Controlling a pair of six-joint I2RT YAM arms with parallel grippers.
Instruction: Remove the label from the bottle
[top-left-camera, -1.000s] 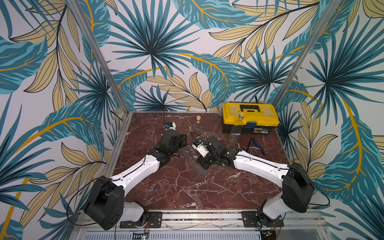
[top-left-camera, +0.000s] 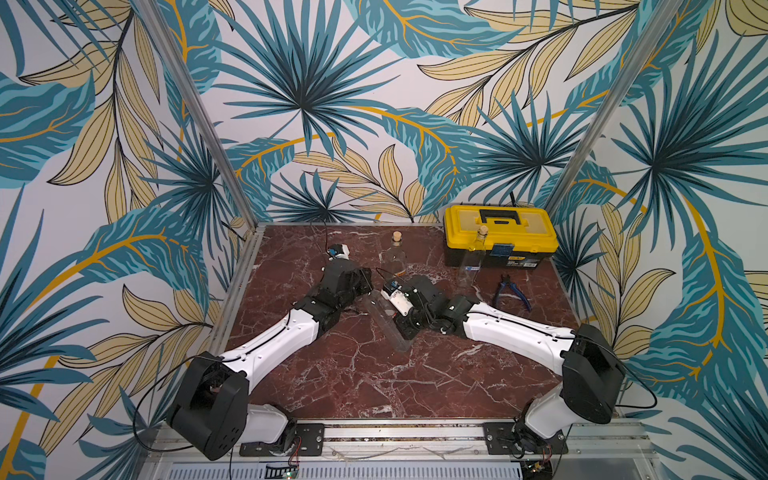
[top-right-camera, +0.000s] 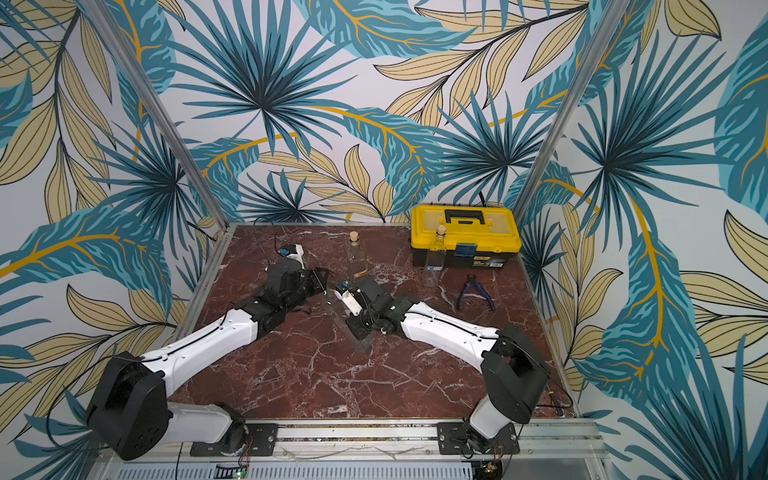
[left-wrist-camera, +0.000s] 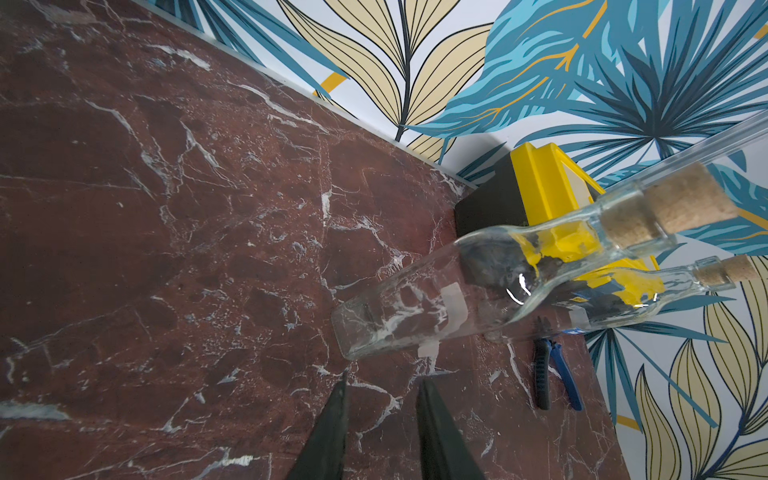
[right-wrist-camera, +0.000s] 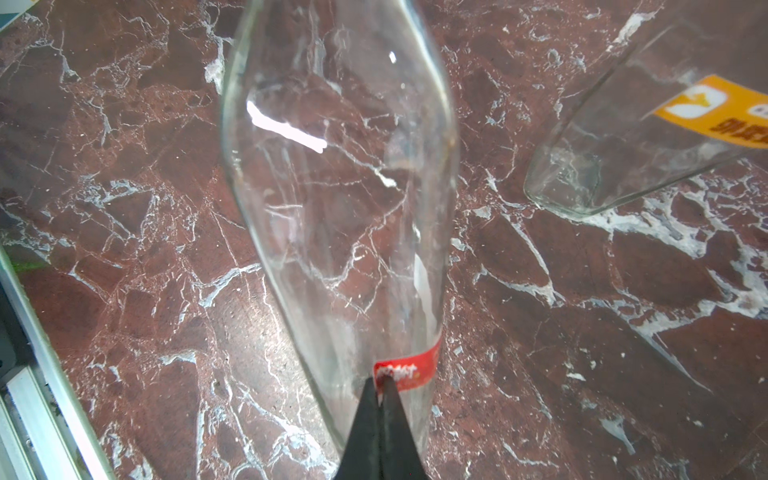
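The clear glass bottle (right-wrist-camera: 344, 216) is tilted between my two arms; in the top left view its body (top-left-camera: 392, 328) reaches toward the front of the table. At its upper end, my left gripper is shut on the bottle, its fingers a little apart, though the held neck barely shows. A small red label (right-wrist-camera: 416, 368) with white print sits low on the glass in the right wrist view. My right gripper is shut, its tips at the label's left edge. Whether a bit of label is pinched there, I cannot tell.
A corked bottle (top-left-camera: 393, 257) with an orange label (right-wrist-camera: 712, 112) stands just beyond the grippers. Another corked bottle (top-left-camera: 472, 260) is near the yellow toolbox (top-left-camera: 500, 228), with blue pliers (top-left-camera: 512, 293) to its right. The table's front is clear.
My right gripper has shifted very slightly to the left in the top left view. The left arm and the bottle look almost unmoved.
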